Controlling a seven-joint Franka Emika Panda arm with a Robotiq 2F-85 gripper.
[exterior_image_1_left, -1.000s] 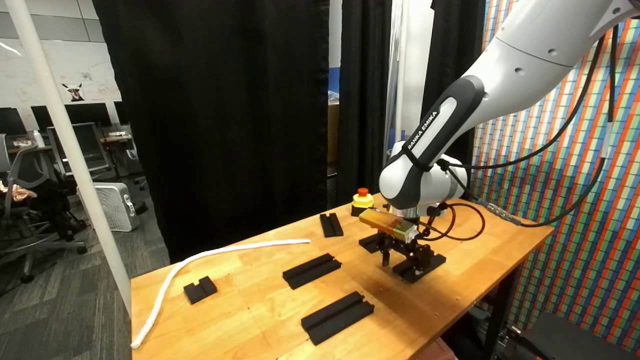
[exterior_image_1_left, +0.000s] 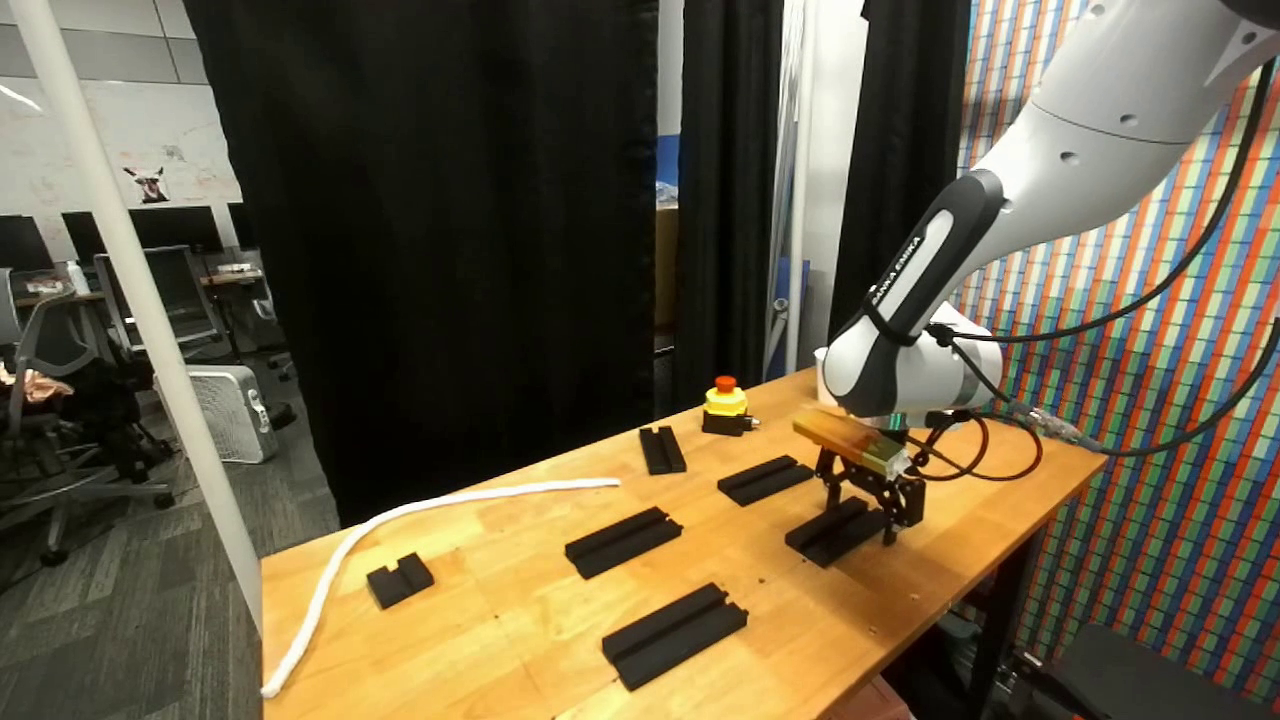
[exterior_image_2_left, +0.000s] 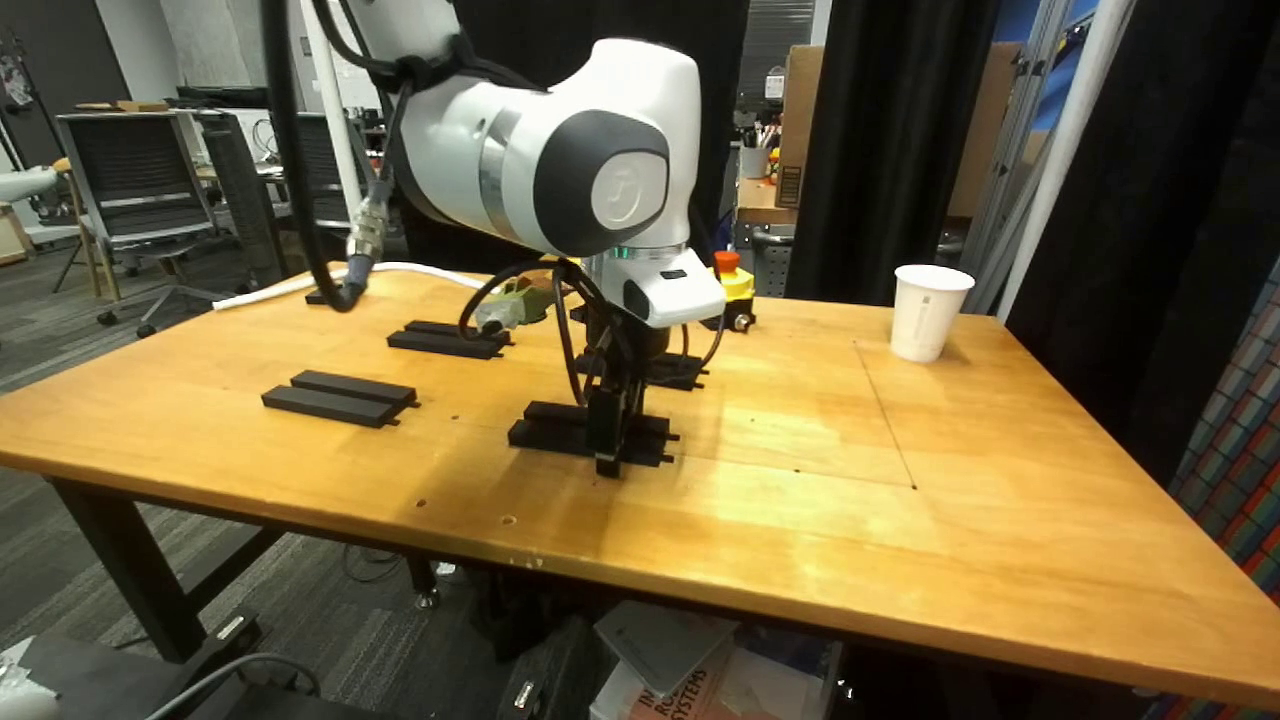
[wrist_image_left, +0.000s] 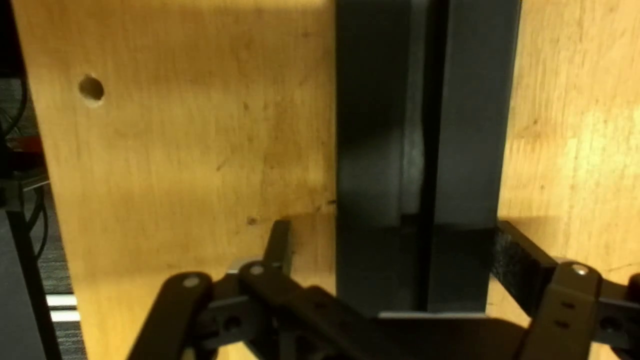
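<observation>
A long black grooved block (exterior_image_1_left: 828, 534) lies flat on the wooden table near its front edge. In the wrist view this block (wrist_image_left: 372, 150) runs up from between the fingers of my gripper. The fingers stand open, one on each side of the block. The right finger (wrist_image_left: 519, 264) is close against the block's side; whether it touches I cannot tell. A strip of bare wood separates the left finger (wrist_image_left: 279, 246) from the block. From the other side, the gripper (exterior_image_2_left: 609, 462) reaches down over the block (exterior_image_2_left: 546, 434), which partly hides behind it.
More black grooved blocks lie about: one (exterior_image_1_left: 674, 636) in front, one (exterior_image_1_left: 624, 542) mid-table, one (exterior_image_1_left: 765, 480) behind the gripper, and small ones (exterior_image_1_left: 399, 581) (exterior_image_1_left: 662, 450). A white rope (exterior_image_1_left: 360, 528), an emergency stop (exterior_image_1_left: 725, 406) and a paper cup (exterior_image_2_left: 929, 312) stand farther off. Right of the gripper, wood is clear.
In exterior view 1, the arm and gripper have shifted right, toward the near right part of the table. The blocks appear unmoved.
</observation>
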